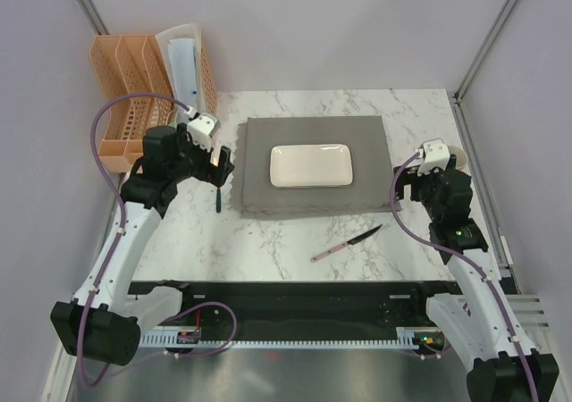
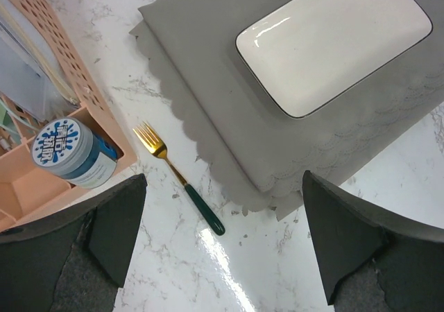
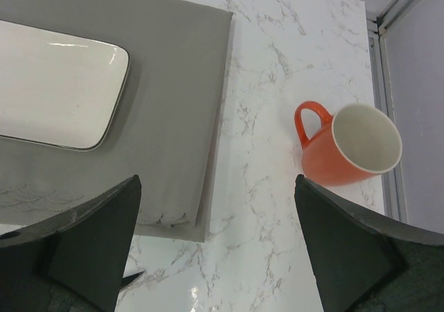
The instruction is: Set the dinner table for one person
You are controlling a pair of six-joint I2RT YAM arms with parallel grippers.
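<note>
A grey placemat lies on the marble table with a white rectangular plate on it. Left of the mat rests a fork with gold tines and a dark green handle. A knife with a pink handle and black blade lies slantwise in front of the mat. The orange mug, white inside, stands upright right of the mat. My left gripper is open above the fork, touching nothing. Also open and empty, my right gripper hovers by the mat's right edge; its arm partly hides the mug from above.
At the back left stands a peach organizer basket holding papers and, in the left wrist view, a blue-and-white jar. Side walls bound the table. Bare marble lies along the front and between mat and mug.
</note>
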